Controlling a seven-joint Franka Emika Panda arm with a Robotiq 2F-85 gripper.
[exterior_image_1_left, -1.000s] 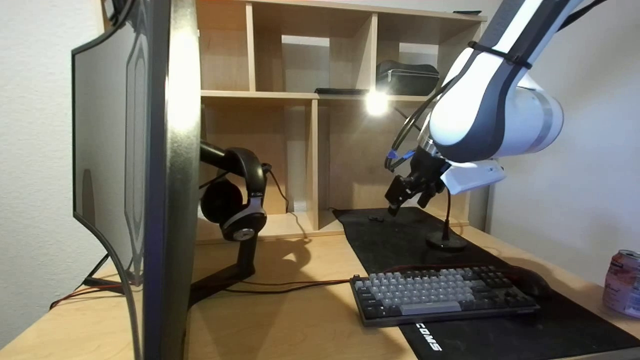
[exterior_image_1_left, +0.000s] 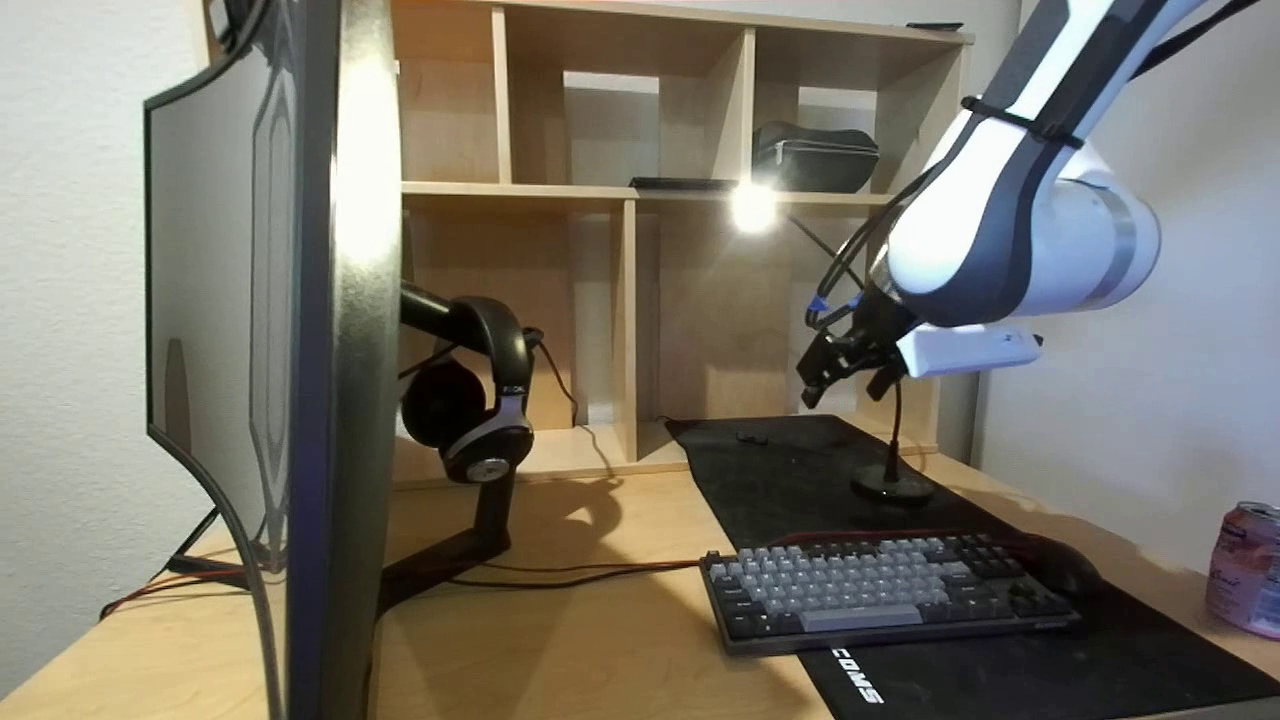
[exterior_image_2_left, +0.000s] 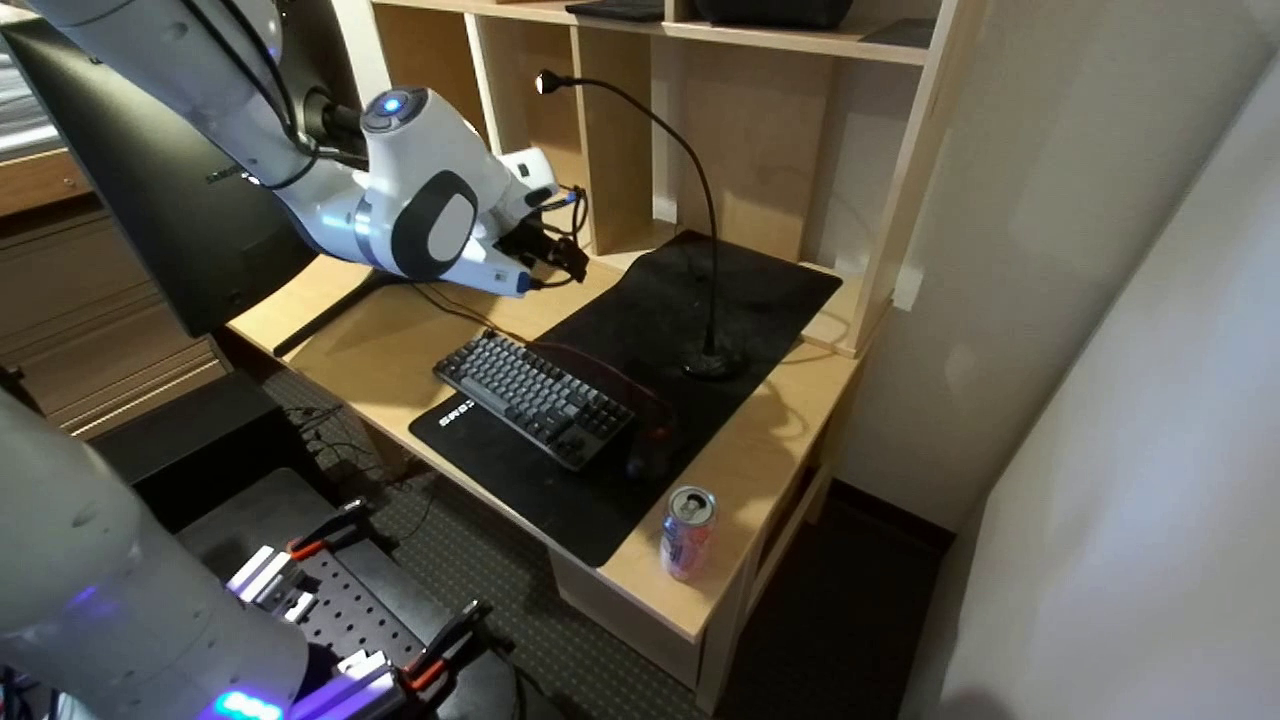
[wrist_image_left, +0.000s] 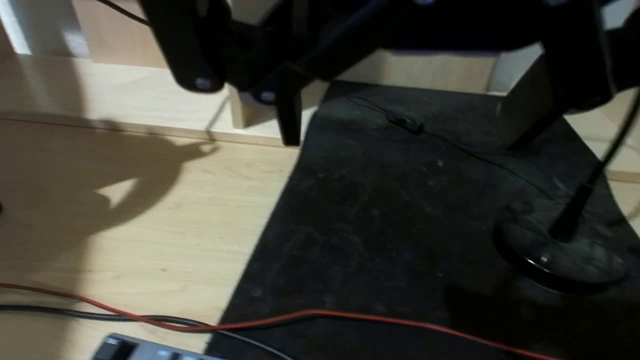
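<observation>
High over the desk, my gripper (exterior_image_1_left: 847, 389) is open, with a wide empty gap between its fingers in the wrist view. The black desk mat (wrist_image_left: 366, 228) and bare wood lie below it. A grey and black keyboard (exterior_image_1_left: 882, 586) rests on the mat, with a dark mouse (exterior_image_1_left: 1062, 564) to its right. The lamp's round base (wrist_image_left: 558, 243) stands on the mat, right of the gripper in the wrist view. Black headphones (exterior_image_1_left: 509, 360) hang beside the monitor. A pink can (exterior_image_2_left: 687, 534) stands upright near the desk's front right corner.
The large monitor (exterior_image_1_left: 258, 360) takes up the left side. A wooden shelf unit (exterior_image_1_left: 624, 324) closes off the back, holding a black case (exterior_image_1_left: 816, 157). The lamp's thin neck (exterior_image_2_left: 710, 228) rises beside the arm. Cables (wrist_image_left: 180, 324) cross the desk behind the keyboard.
The arm and gripper have shifted to the right and slightly up in exterior view 1. The desk objects show no visible movement.
</observation>
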